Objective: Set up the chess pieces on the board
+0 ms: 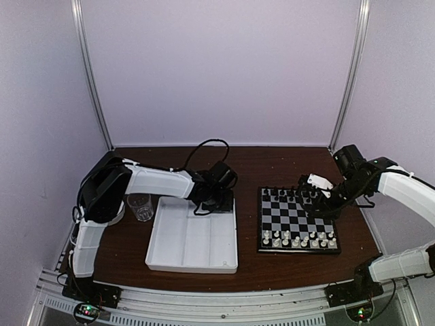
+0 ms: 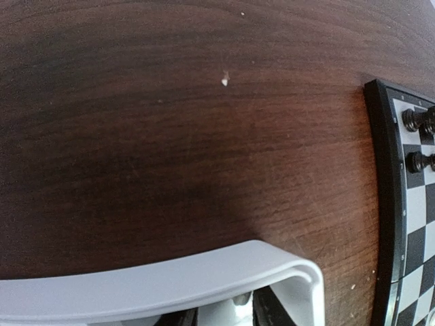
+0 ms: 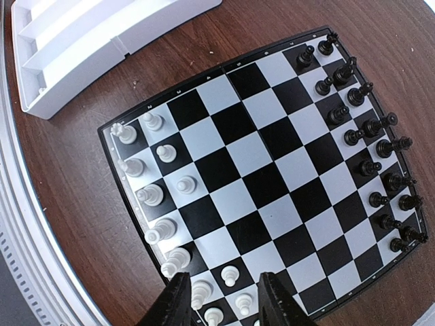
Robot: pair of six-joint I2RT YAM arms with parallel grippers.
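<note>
The chessboard (image 1: 285, 221) carries black pieces (image 3: 370, 166) along one side and white pieces (image 3: 160, 231) along the other. My left gripper is down at the back right corner of the white tray (image 1: 183, 265); in the left wrist view its fingers straddle something pale at the rim, partly hidden, so I cannot tell whether anything is held. My right gripper hangs over the board among white pieces, its fingers apart, with nothing visible held between them.
A glass (image 1: 141, 210) and a round white container stand left of the tray, partly behind the left arm. The back of the brown table (image 1: 279, 163) is clear.
</note>
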